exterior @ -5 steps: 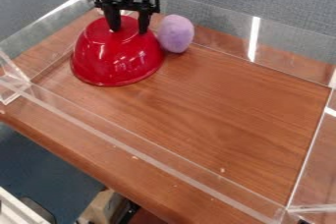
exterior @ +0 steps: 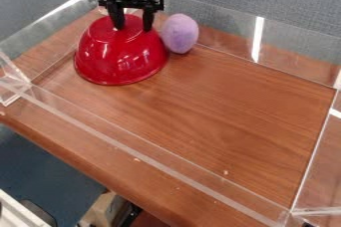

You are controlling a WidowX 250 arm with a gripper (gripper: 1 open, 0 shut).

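Observation:
A glossy red bowl (exterior: 120, 57) rests upside down in the back left of the wooden table. Right beside it on its right is a light purple oval object (exterior: 180, 33), like an egg or ball. My black gripper (exterior: 132, 20) comes down from the top over the bowl's upturned base, its fingers at or just over the bowl's top. Whether anything is between them I cannot tell.
Clear acrylic walls (exterior: 240, 34) border the wooden surface (exterior: 213, 131). The middle, front and right of the surface are clear. Floor and some boxes show beyond the front left edge.
The gripper, bowl and ball have shifted very slightly; otherwise the scene looks the same.

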